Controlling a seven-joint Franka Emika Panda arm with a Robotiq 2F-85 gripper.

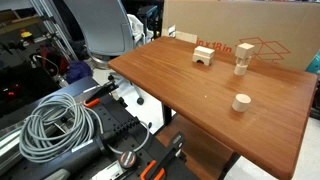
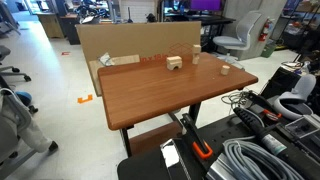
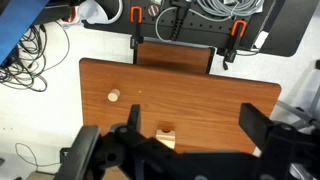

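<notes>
In the wrist view my gripper is open, its dark fingers spread wide above the wooden table with nothing held between them. A pale block, partly cut off by the gripper body, shows low in that view. A small light cylinder stands apart, left of the fingers. From the first exterior view, the block looks layered and sits near the back edge. A short stack of pale pieces rises to its right, and the cylinder stands nearer the front. The stack cannot be made out in the wrist view.
A cardboard panel stands along the table's back edge. Coiled cable and a dark frame lie beside the front side. Much of the tabletop is bare. An office chair stands beyond the table.
</notes>
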